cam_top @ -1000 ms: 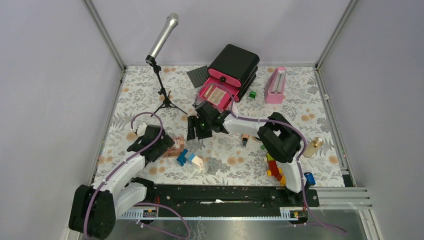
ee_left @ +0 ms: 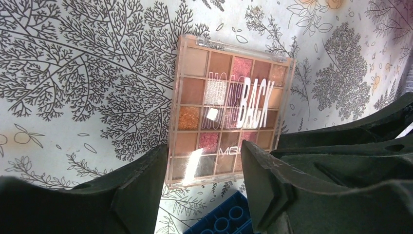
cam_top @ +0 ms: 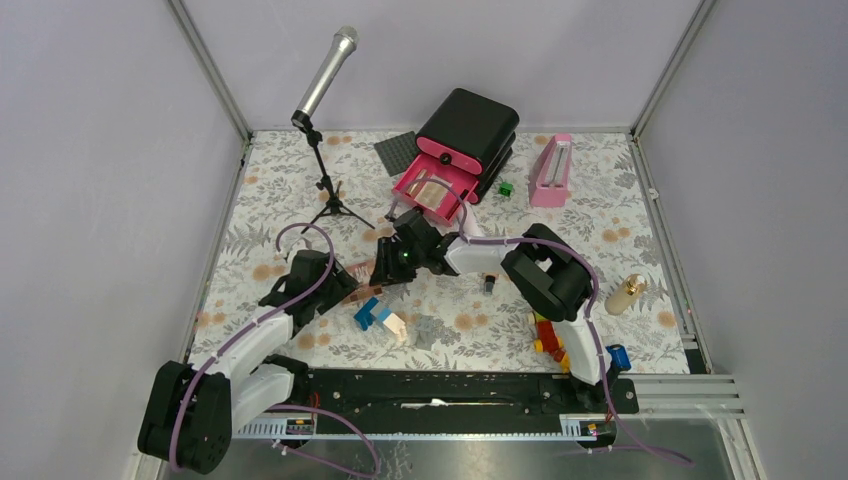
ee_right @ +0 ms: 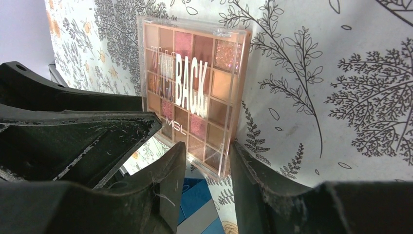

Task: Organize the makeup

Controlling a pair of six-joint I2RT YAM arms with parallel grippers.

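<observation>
The eyeshadow palette (ee_left: 229, 97) has a clear lid and rows of pink, brown and orange pans. It stands tilted between my two grippers at the left middle of the table. My left gripper is shut on one side, a finger on each face. At the opposite side, the fingers of my right gripper straddle the edge, part open; whether both touch it I cannot tell. In the top view the palette (cam_top: 364, 290) is partly covered by both hands. A black organizer (cam_top: 467, 130) has its pink drawer (cam_top: 462, 180) pulled out, with items inside.
Blue and white blocks (cam_top: 380, 315) lie just in front of the palette. A microphone stand (cam_top: 328, 190) rises behind my left hand. Also around are a pink object (cam_top: 551, 172), a small green block (cam_top: 506, 188), a gold bottle (cam_top: 626, 294) and colored toy blocks (cam_top: 548, 340).
The palette and my left gripper have shifted slightly right. My right gripper has moved a little toward the front, closing the space between it and the palette.
</observation>
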